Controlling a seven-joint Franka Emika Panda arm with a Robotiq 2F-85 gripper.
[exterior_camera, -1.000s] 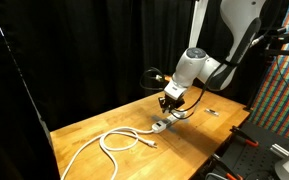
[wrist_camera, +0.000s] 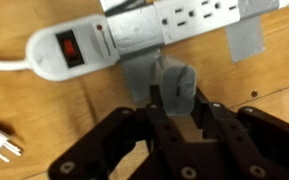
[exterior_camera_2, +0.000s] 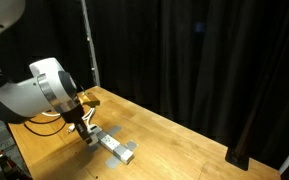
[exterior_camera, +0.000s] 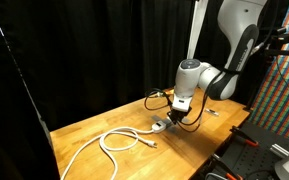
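A white power strip [wrist_camera: 134,30] with a red switch lies across the top of the wrist view, held to the wooden table by grey tape [wrist_camera: 246,40]. Just below its edge in that view, my gripper is shut on a small grey-white piece [wrist_camera: 178,85], too blurred to identify. Whether this piece touches the strip or the tape beneath cannot be told. From the second exterior side, the gripper [exterior_camera_2: 90,135] is low over the table beside the far end of the strip [exterior_camera_2: 116,147].
A white cord [exterior_camera: 109,150] loops over the table left of the strip, and its plug [exterior_camera: 150,143] lies loose nearby. Black curtain [exterior_camera: 94,60] closes off the back. Much of the wooden tabletop [exterior_camera_2: 174,135] is clear.
The gripper has come down towards the table and slightly to the right in the first exterior view, ending close beside the strip. The strip and cord have stayed put.
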